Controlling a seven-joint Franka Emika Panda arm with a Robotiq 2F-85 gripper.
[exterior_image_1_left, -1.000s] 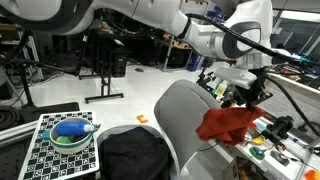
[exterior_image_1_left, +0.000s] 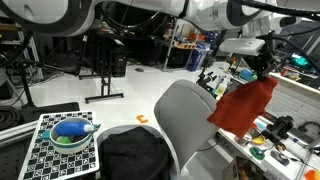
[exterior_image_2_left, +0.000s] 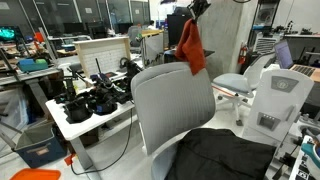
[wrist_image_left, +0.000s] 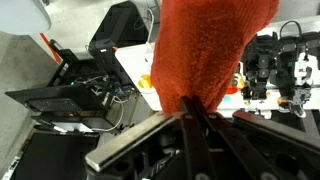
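Observation:
A red cloth (exterior_image_1_left: 242, 106) hangs from my gripper (exterior_image_1_left: 268, 72), which is shut with the cloth pinched at its tip. In the second exterior view the cloth (exterior_image_2_left: 190, 47) dangles above the top of a grey chair back (exterior_image_2_left: 175, 98). The wrist view has the cloth (wrist_image_left: 195, 50) spread just beyond the fingers (wrist_image_left: 215, 135), covering much of the upper middle. Below the cloth, the chair back (exterior_image_1_left: 188, 115) stands upright, and a black cloth (exterior_image_1_left: 135, 152) lies on its seat.
A table with bottles and small tools (exterior_image_1_left: 262, 145) stands behind the chair. At the left, a bowl with a blue item (exterior_image_1_left: 70, 130) rests on a black-and-white checkered board (exterior_image_1_left: 40, 160). The chair with the black cloth lies between the board and the table.
My gripper has risen, lifting the red cloth from beside the chair back. The cloth now hangs longer and higher. The chair, black cloth and bowl look unmoved.

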